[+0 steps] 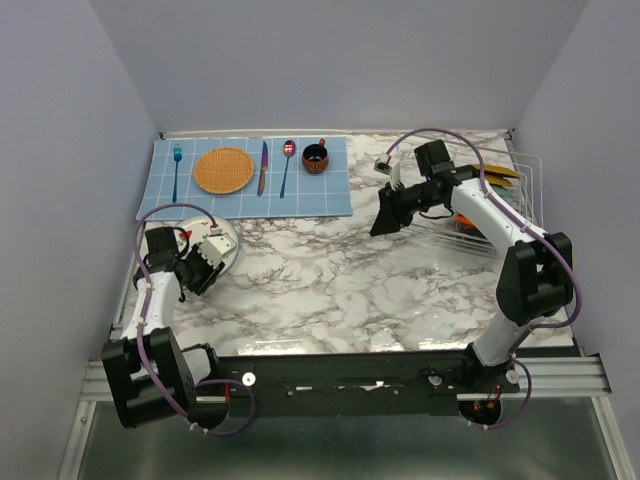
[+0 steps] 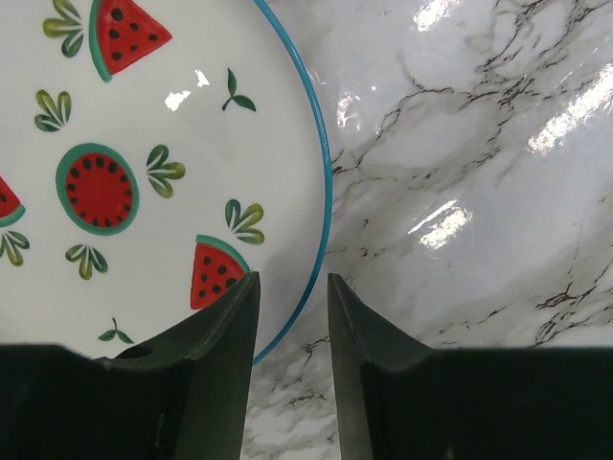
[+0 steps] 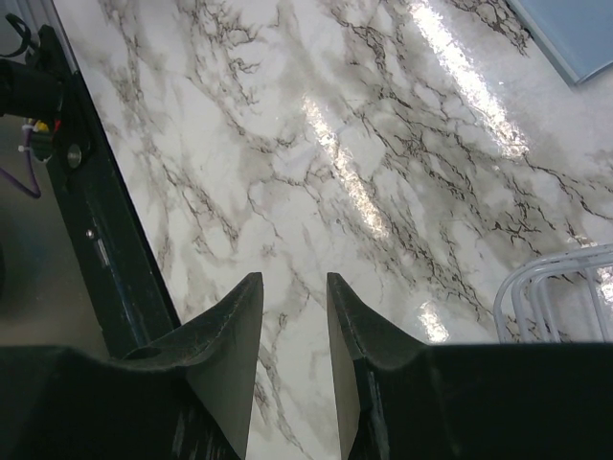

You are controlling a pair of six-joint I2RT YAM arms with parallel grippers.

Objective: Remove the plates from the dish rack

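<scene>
A white plate with watermelon slices and a blue rim (image 2: 144, 249) lies flat on the marble counter at the left, below the blue mat. My left gripper is over the plate's front edge, its fingertips close together at the rim; the rim runs between them, shut on it as far as shows. The dish rack (image 1: 530, 200) stands at the right with colored plates, yellow and orange among them, partly hidden by the right arm. My right gripper is at the rack's left side, part open with nothing between its fingers.
A blue mat (image 1: 330, 200) at the back holds a woven round mat (image 1: 223, 170), a fork (image 1: 176, 170), a knife (image 1: 263, 167), a spoon (image 1: 288, 150) and a brown mug (image 1: 315, 156). The middle of the marble counter is clear.
</scene>
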